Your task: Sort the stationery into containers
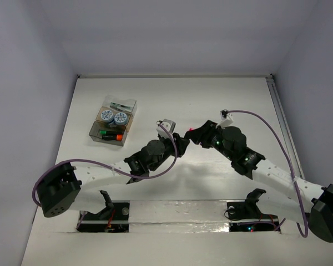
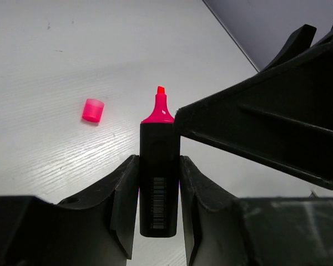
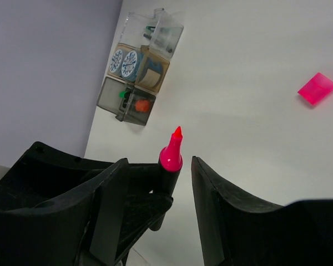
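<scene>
An uncapped marker [image 2: 160, 172] with a black body and pink tip is held upright in the left wrist view, my left gripper shut on its body. From the right, a finger [image 2: 255, 119] of my right gripper reaches to the marker's upper end. In the right wrist view my right gripper is open, and the marker's pink tip [image 3: 172, 155] shows between its fingers. The loose pink cap [image 2: 93, 110] lies on the table, apart from both grippers. From above, the two grippers meet near the table's middle and hide most of the marker.
A clear divided box [image 1: 114, 121] stands at the left. Its front compartment holds a green-ended marker [image 1: 105, 132] and an orange-ended one [image 1: 119, 137]; two round blue-and-white items [image 1: 120, 118] sit in the middle section. The table's back and right are clear.
</scene>
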